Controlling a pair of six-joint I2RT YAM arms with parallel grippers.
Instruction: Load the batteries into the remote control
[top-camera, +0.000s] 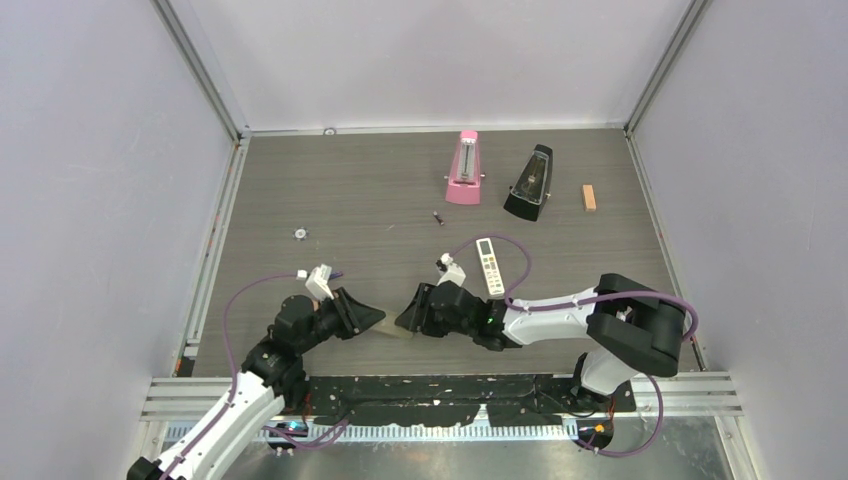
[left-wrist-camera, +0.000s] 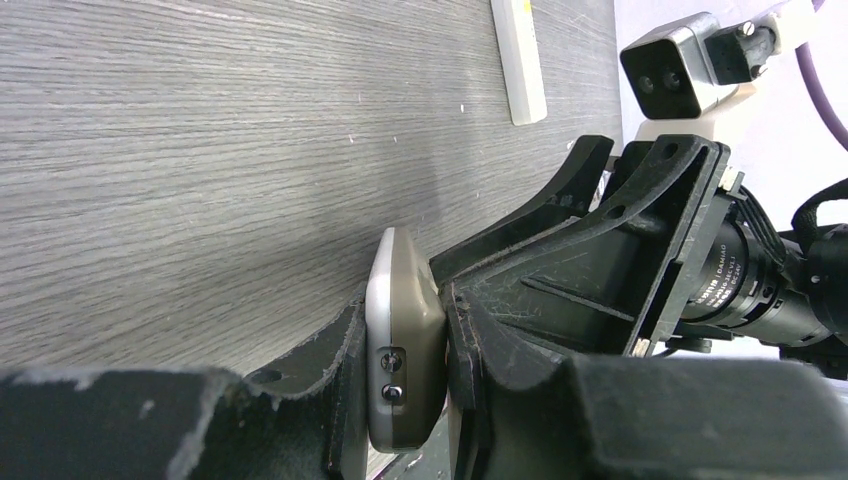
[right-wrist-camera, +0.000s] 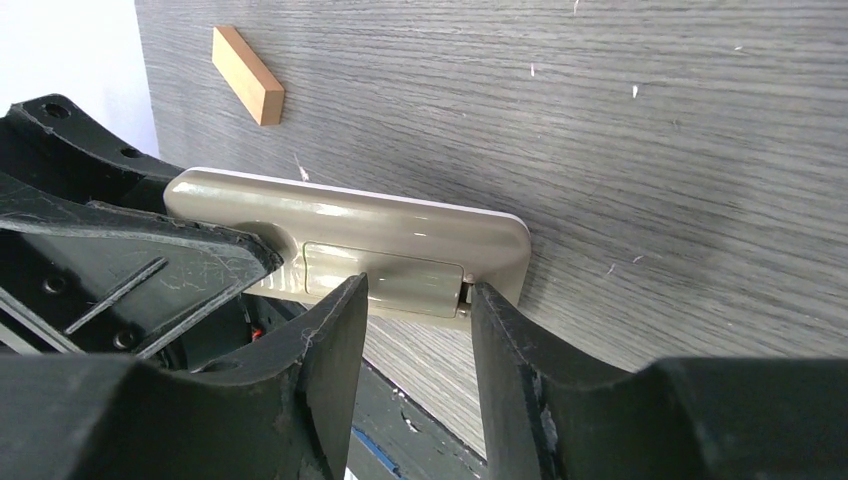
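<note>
My left gripper (top-camera: 365, 318) is shut on a beige remote control (left-wrist-camera: 405, 330), which it holds at the front of the table, seen end-on in the left wrist view. In the right wrist view the remote's back (right-wrist-camera: 350, 225) faces up, with a rectangular panel outlined on it. My right gripper has its fingertips at that panel, part open, one on the panel and one at its end beside a small metal piece; whether anything sits between them is unclear. A small battery (top-camera: 438, 219) lies mid-table.
A white remote (top-camera: 490, 267) lies right of centre. Pink (top-camera: 464, 167) and black (top-camera: 530, 184) metronomes and a wooden block (top-camera: 589, 198) stand at the back right. A small round object (top-camera: 300, 234) lies on the left. Purple cables loop over the arms.
</note>
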